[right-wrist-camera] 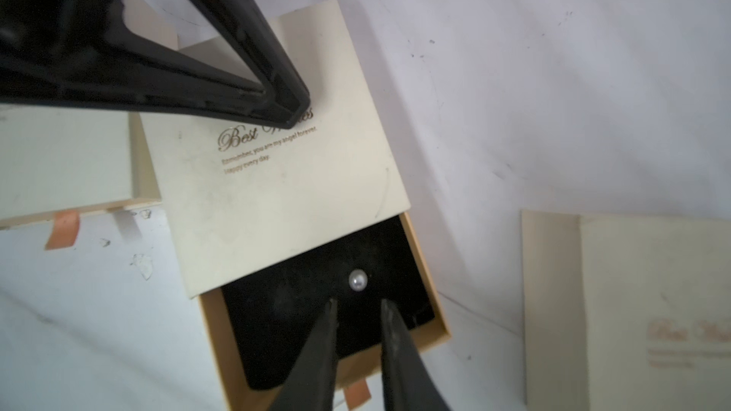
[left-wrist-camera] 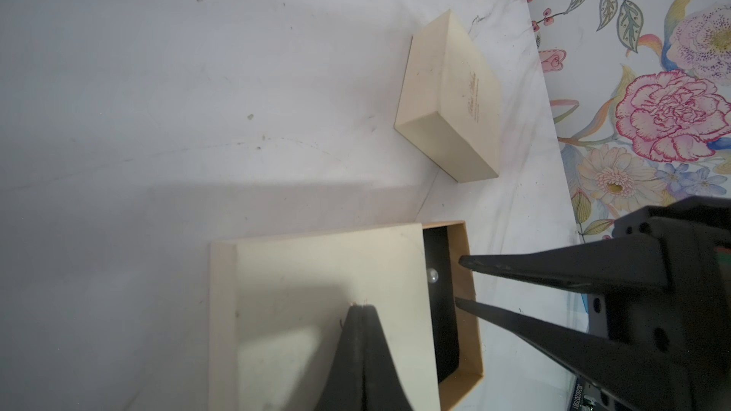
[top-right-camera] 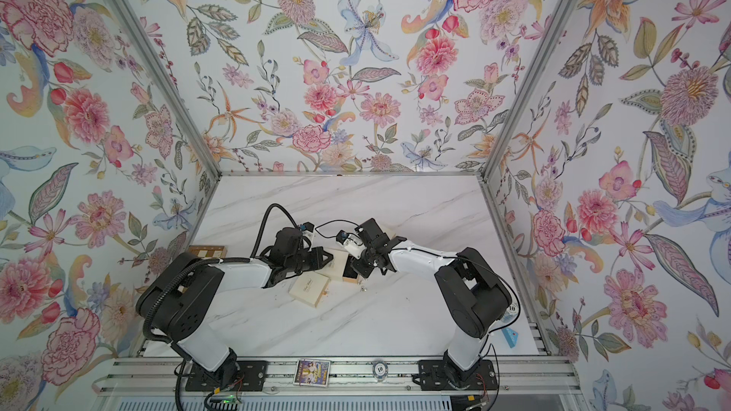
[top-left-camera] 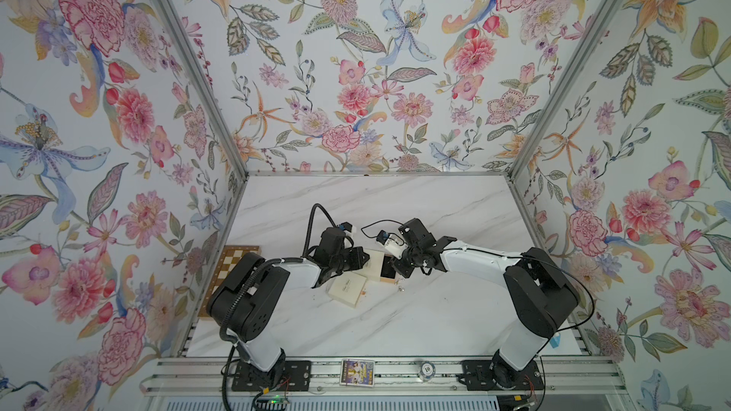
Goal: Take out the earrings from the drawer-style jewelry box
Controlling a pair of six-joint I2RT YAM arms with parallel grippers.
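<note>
A cream drawer box (right-wrist-camera: 274, 167) lies mid-table, its drawer (right-wrist-camera: 274, 319) pulled partly out, showing a black insert. A pearl earring (right-wrist-camera: 358, 280) sits on the insert in the right wrist view. My left gripper is shut, its tips on or just over the box's lid, nothing visible between them. My right gripper is part open over the drawer, fingertips either side of and just short of the pearl in that view, nothing between them.
A second cream box (top-left-camera: 346, 289) lies nearer the front-left, and another (left-wrist-camera: 449, 99) stands behind on the right. A chessboard (top-left-camera: 228, 266) is at the far left. The rear of the table is otherwise clear.
</note>
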